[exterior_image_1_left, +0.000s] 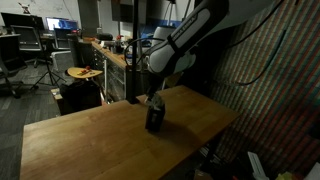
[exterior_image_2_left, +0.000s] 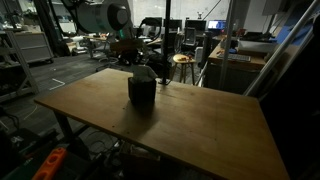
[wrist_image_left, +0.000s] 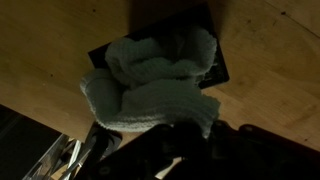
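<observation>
A dark, open-topped box (exterior_image_2_left: 142, 92) stands on the wooden table. Pale, knitted-looking cloth (exterior_image_2_left: 145, 73) bulges from its top; in the wrist view the cloth (wrist_image_left: 150, 85) covers most of the opening, with the box's black edge (wrist_image_left: 216, 72) showing beside it. My gripper is shut on the near end of the cloth, its fingers dark and partly hidden by the folds. From the side, the arm reaches down over the box (exterior_image_1_left: 155, 119), the gripper just above the rim. How much cloth lies inside the box cannot be seen.
The wooden table (exterior_image_1_left: 85, 140) is bare around the box, with wide free room on both sides. A dark vertical post (exterior_image_1_left: 134, 50) rises at the table's far side. Desks, chairs and a round stool (exterior_image_1_left: 84, 73) stand behind, off the table.
</observation>
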